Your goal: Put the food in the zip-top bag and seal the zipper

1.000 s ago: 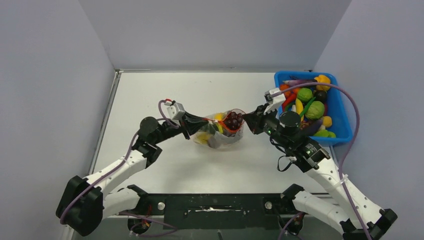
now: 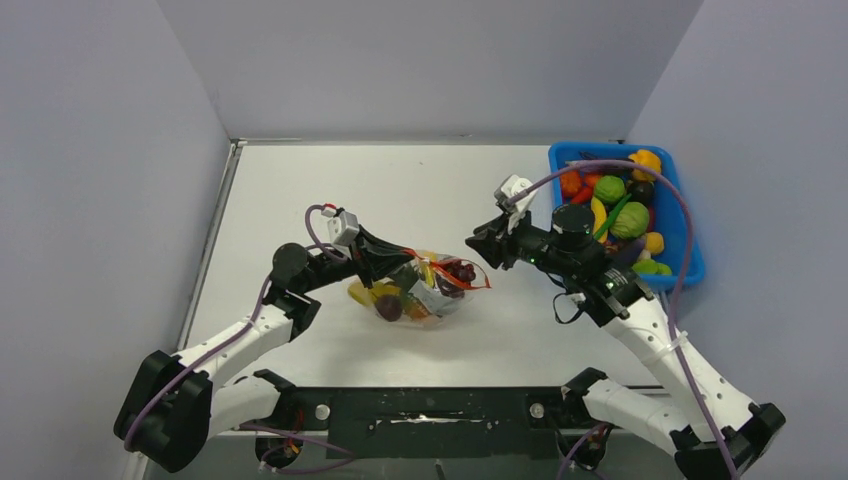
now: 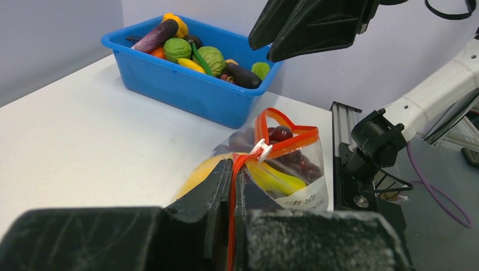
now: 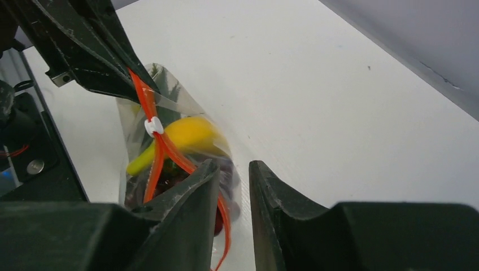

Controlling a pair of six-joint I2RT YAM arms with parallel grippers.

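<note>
A clear zip bag [image 2: 420, 305] with an orange zip hangs from my left gripper [image 2: 375, 265], which is shut on one end of the zip strip. In the left wrist view, the orange strip runs between the fingers, and a white slider [image 3: 261, 150] sits just beyond the fingertips. Past the slider the zip [image 3: 305, 135] gapes in a loop. Inside the bag are dark grapes [image 3: 294, 164] and a yellow item [image 3: 277, 179]. My right gripper is open and empty, above the right end of the bag, apart from it; its fingers appear in front of the bag's open end in its wrist view.
A blue bin [image 2: 690, 240] of toy vegetables and fruit stands at the right, beyond the right arm. The white table [image 2: 400, 190] is clear behind and in front of the bag. Walls close off the back and sides.
The right gripper, earlier at the bag's open end, now stands open and apart from it, further left. The left gripper has shifted slightly left with the bag, whose mouth has narrowed.
</note>
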